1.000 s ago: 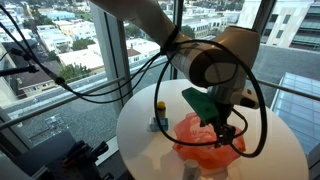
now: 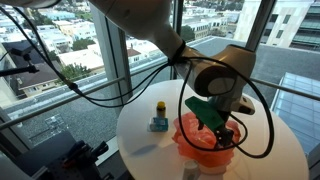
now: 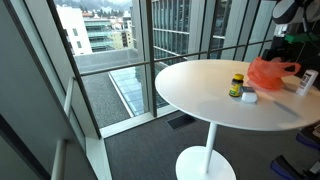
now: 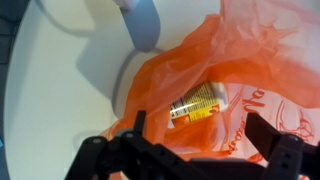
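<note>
An orange-red plastic bag [image 2: 202, 152] lies on the round white table, and in the wrist view it [image 4: 170, 72] spreads open below me. Inside it sits a small item with a yellow and white label [image 4: 197, 104]. My gripper is open over the bag, its two dark fingers wide apart at the lower edge of that view. The labelled item lies beyond the gap between them. From the second exterior view, the bag [image 3: 268, 74] stands at the table's right with the gripper mostly hidden at it.
A yellow-topped bottle [image 2: 161, 108] and a pale blue-white block [image 2: 158, 125] stand left of the bag on the white table [image 2: 135, 120]. A white container [image 2: 191, 171] is near the front edge. The table's right part is clear.
Over the last second the arm has shifted slightly above the bag. Bottle and block have stayed put.
</note>
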